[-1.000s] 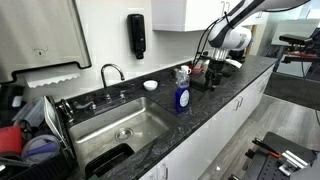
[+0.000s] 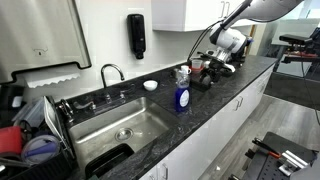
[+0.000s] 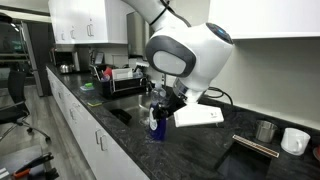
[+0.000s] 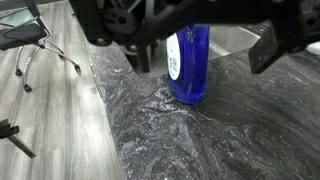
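Note:
A blue bottle (image 2: 182, 98) with a white label stands upright on the dark countertop, to the right of the sink. In the wrist view the lower part of the bottle (image 4: 190, 68) shows beyond and between the two dark fingers, its top out of frame. My gripper is open, with visible room on both sides of the bottle and no clear contact. From the other side, the white arm covers much of the gripper, and the bottle (image 3: 157, 130) appears just below it.
The sink (image 2: 122, 130) with its tall faucet (image 2: 112, 75) lies left of the bottle. A white bowl (image 2: 150, 85) rests behind it. On the arm's side stand a metal pot (image 3: 265, 131), a white cup (image 3: 295, 140) and a black tray (image 3: 245, 160). Countertop around the bottle is mostly clear.
The arm's white end has shifted and tilted in the first exterior view, moving left towards the bottle's side. The bottle stands in the same place.

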